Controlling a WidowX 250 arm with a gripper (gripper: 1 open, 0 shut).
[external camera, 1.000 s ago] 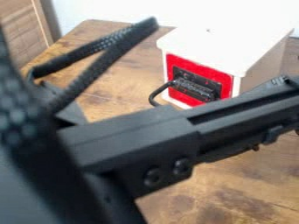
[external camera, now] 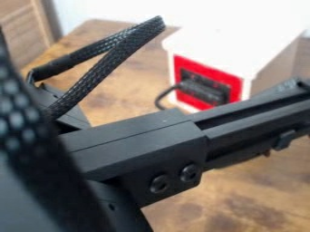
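The camera view is filled in front by my black arm (external camera: 133, 145), a bolted beam running toward the right edge, with braided cable sleeves (external camera: 103, 63) looping over it at the left. The gripper's fingertips are not clearly visible; the arm runs out of frame at the right. Behind the arm stands a white box (external camera: 248, 45) with a red front panel (external camera: 191, 72) carrying a dark fitting and a black cable.
A wooden table (external camera: 109, 41) lies beneath, with bare surface at lower right and behind the arm at upper left. A white wall and a slatted wooden piece (external camera: 24, 27) are at the back.
The arm and box look almost the same as a second ago, with at most a very slight shift of the arm.
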